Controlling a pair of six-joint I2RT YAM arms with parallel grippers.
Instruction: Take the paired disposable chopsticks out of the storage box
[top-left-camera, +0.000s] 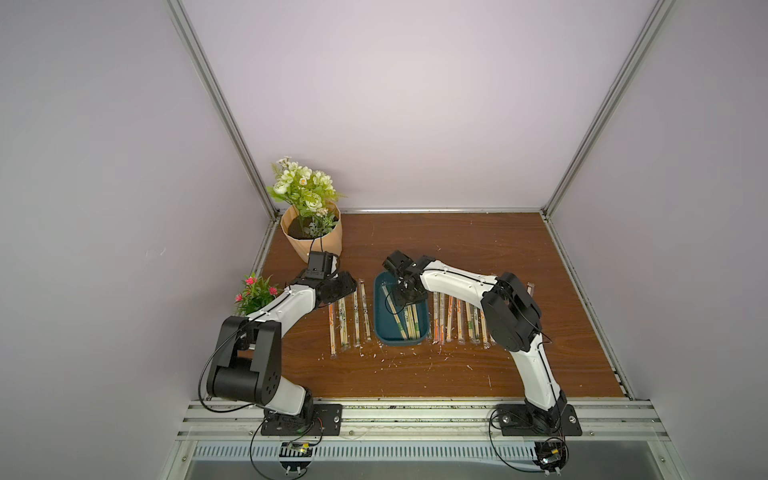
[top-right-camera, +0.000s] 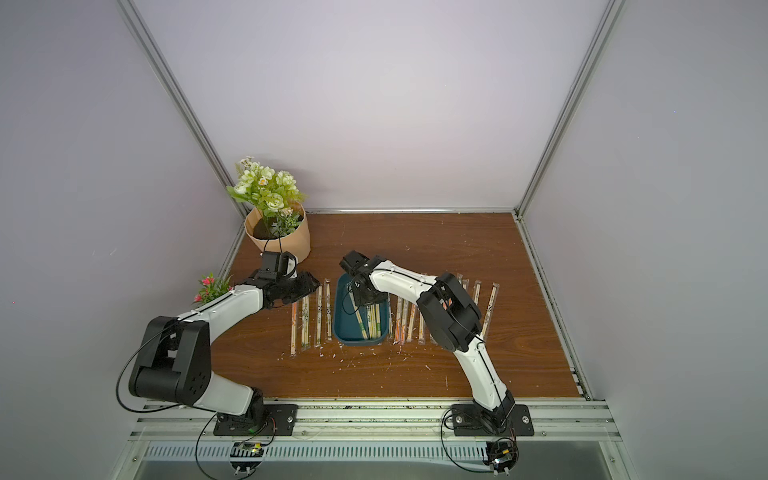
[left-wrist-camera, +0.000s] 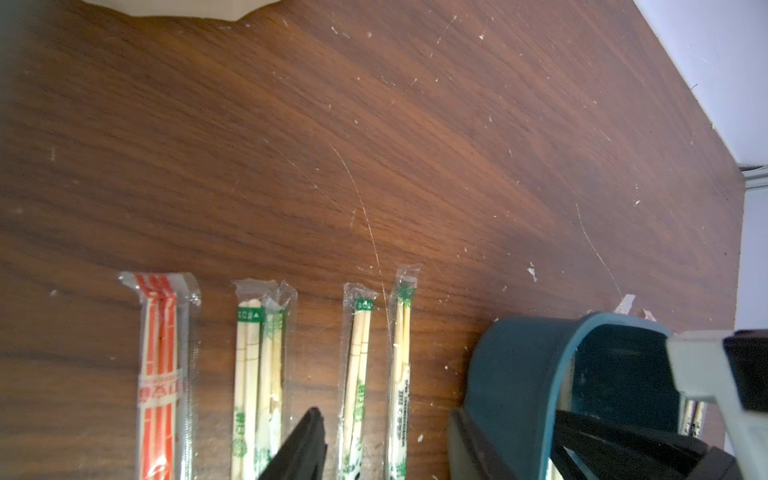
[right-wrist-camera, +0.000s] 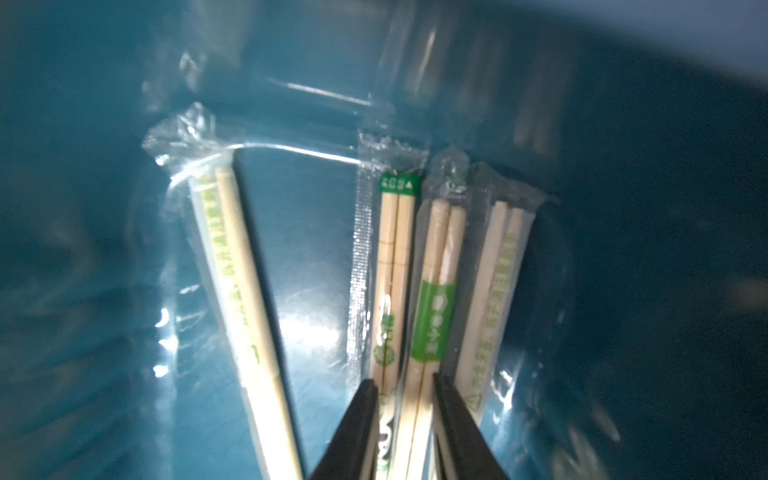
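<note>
The teal storage box (top-left-camera: 400, 332) holds several wrapped pairs of chopsticks: one (right-wrist-camera: 244, 304) lies apart at its left, others (right-wrist-camera: 432, 320) side by side further right. My right gripper is over that group inside the box, fingertips at the middle pairs, open, with no pair clearly held. My left gripper stands open left of the box, above wrapped pairs (left-wrist-camera: 354, 376) lying on the table, with nothing between its fingers.
Rows of wrapped chopsticks lie on both sides of the box on the wooden table (top-left-camera: 480, 240). A potted white flower (top-left-camera: 308, 188) stands back left, a pink one (top-left-camera: 256, 292) at left. The back right is clear.
</note>
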